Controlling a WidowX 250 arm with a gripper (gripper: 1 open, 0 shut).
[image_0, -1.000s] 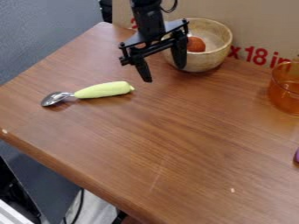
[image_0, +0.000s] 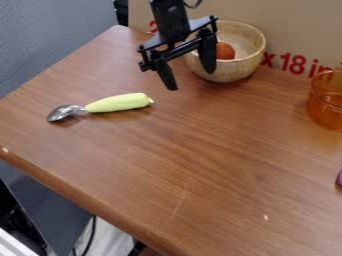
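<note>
A black gripper (image_0: 189, 72) hangs open over the back of the wooden table, its two fingers apart, one left of and one in front of a pale wooden bowl (image_0: 239, 63). A round orange-red object (image_0: 223, 51) sits in the bowl, partly behind the gripper. No object shows held between the fingers. A spoon (image_0: 60, 113) with a pale yellow-green object (image_0: 120, 101) along its handle end lies on the table at the left, below the gripper.
An orange translucent container (image_0: 325, 100) stands at the right edge, with a small purple object (image_0: 338, 179) below it. A cardboard panel stands behind. The middle and front of the table (image_0: 187, 180) are clear; its left edge drops away.
</note>
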